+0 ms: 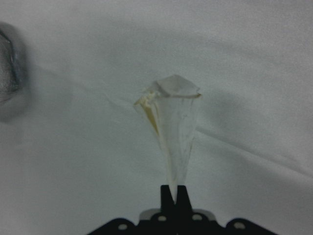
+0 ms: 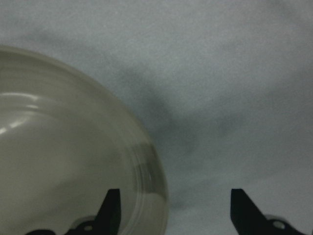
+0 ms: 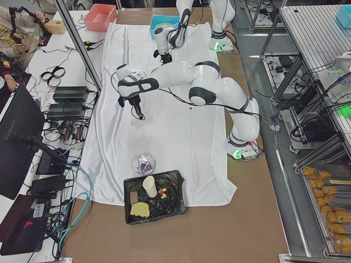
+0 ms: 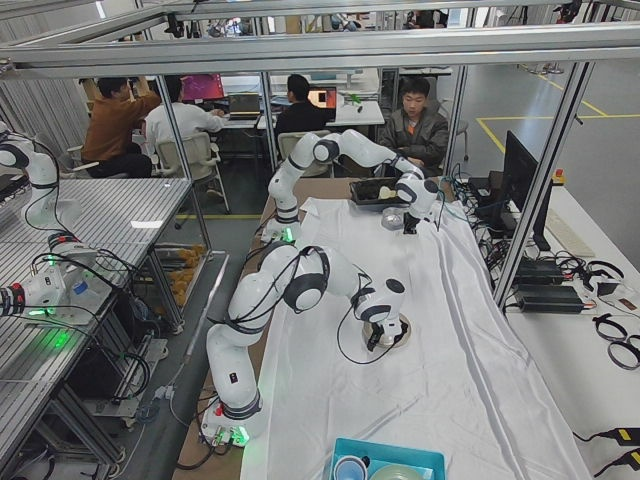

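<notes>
A crumpled white paper tissue (image 1: 171, 112) with a yellowish edge dangles from my left gripper, whose fingertips pinch its narrow end above the white cloth. In the camera left view that gripper (image 3: 131, 109) is over the cloth's middle. My right gripper is open with nothing between its fingers, straddling the rim of a pale round plate (image 2: 58, 147); the camera right view shows this gripper (image 4: 385, 335) over the plate on the cloth.
A clear bowl (image 3: 143, 164) stands beside a black lined tray (image 3: 170, 211) holding a cup and scraps. A blue bin (image 4: 430, 460) sits at the opposite end. Monitor and cables line one side; much of the cloth (image 3: 197, 153) is clear.
</notes>
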